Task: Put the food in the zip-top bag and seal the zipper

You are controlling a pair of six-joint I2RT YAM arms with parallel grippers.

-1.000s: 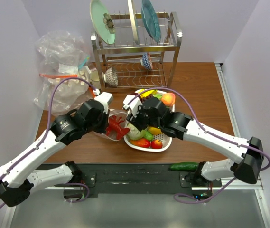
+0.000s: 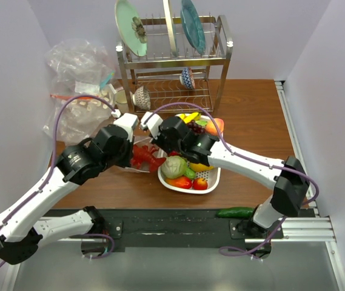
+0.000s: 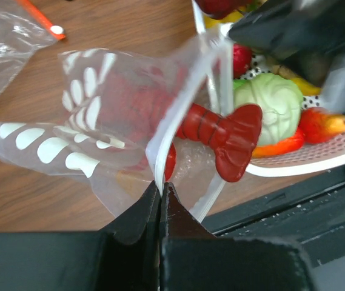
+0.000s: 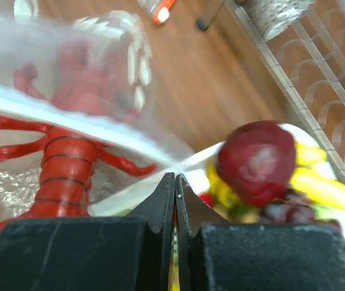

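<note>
A clear zip-top bag (image 3: pixel 130 79) with white oval spots stands with its mouth spread, and a red toy lobster (image 3: pixel 221 133) lies in it, tail poking out of the opening. My left gripper is shut on the near part of the bag's rim. In the right wrist view, my right gripper is shut with nothing between its fingers. The white strip of the bag's rim (image 4: pixel 117 130) runs past to the left, outside those fingers. The lobster's body (image 4: pixel 69 163) shows left of them too.
A white basket (image 2: pixel 187 190) of toy produce, with a cabbage (image 2: pixel 173 167), sits right of the bag. More clear bags (image 2: pixel 78 79) lie at the back left. A dish rack (image 2: pixel 172 62) stands behind; a cucumber (image 2: pixel 234 212) lies at the front edge.
My right gripper moved left and somewhat back toward the rack. There its fingers closed without catching the bag's rim, which was just to their left. The left gripper has shifted slightly.
</note>
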